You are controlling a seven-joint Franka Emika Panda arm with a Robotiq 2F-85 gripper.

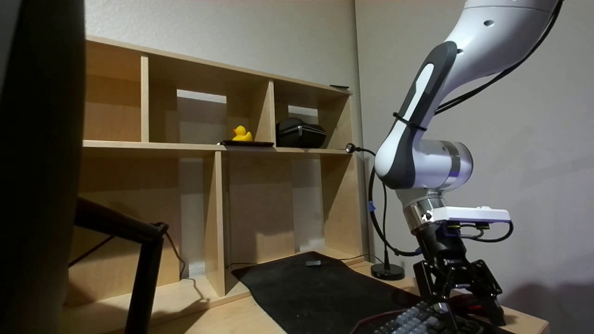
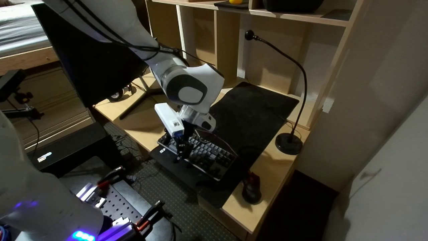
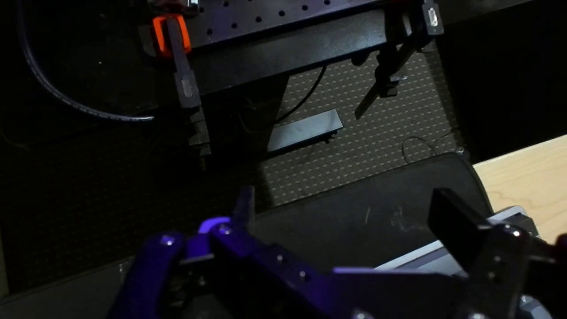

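Observation:
My gripper (image 1: 463,298) is over the keyboard (image 1: 415,322) at the near right of the desk in exterior view 1. In the wrist view, my gripper stands open, its fingers (image 3: 457,226) wide apart with the black mat (image 3: 372,212), the floor and a pegboard table showing beyond the gap. Part of the keyboard's pale edge (image 3: 414,255) lies behind the right finger. From exterior view 2, the gripper (image 2: 181,153) is at the front edge of the keyboard (image 2: 214,155); whether it touches cannot be told.
A black mouse (image 2: 251,188) and a gooseneck lamp (image 2: 289,143) are to the keyboard's right. The mat behind it (image 2: 256,106) is mostly clear. A shelf unit (image 1: 184,147) at the back holds a yellow duck (image 1: 242,133) and a black case (image 1: 300,133).

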